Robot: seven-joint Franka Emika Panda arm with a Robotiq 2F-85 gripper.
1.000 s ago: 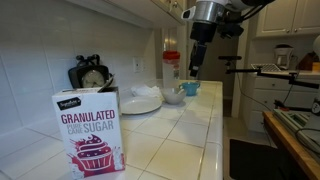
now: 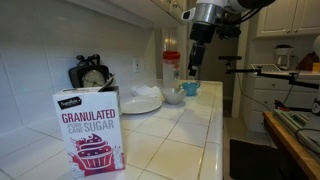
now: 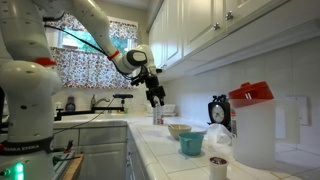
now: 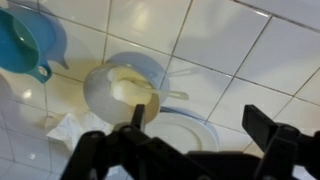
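High above the tiled counter my gripper hangs with its dark fingers (image 4: 135,150) wide apart and nothing between them. Beneath it in the wrist view is a round bowl (image 4: 100,97) with a pale spoon-like utensil (image 4: 135,93) in it, its handle reaching over the rim. A teal mug (image 4: 18,42) stands at upper left, apart from the bowl. The white plate (image 4: 180,125) is partly hidden by the gripper. In exterior view 1 the sugar box (image 2: 90,135) stands upright in the foreground, far from the gripper (image 2: 197,60).
A crumpled white paper or cloth (image 4: 75,130) lies beside the bowl. Along the wall stand a black clock (image 2: 88,74) and a red-lidded canister (image 2: 171,70). A small white cup (image 3: 218,169) is near the counter's edge. Bare tiles (image 2: 165,140) lie in front of the plate.
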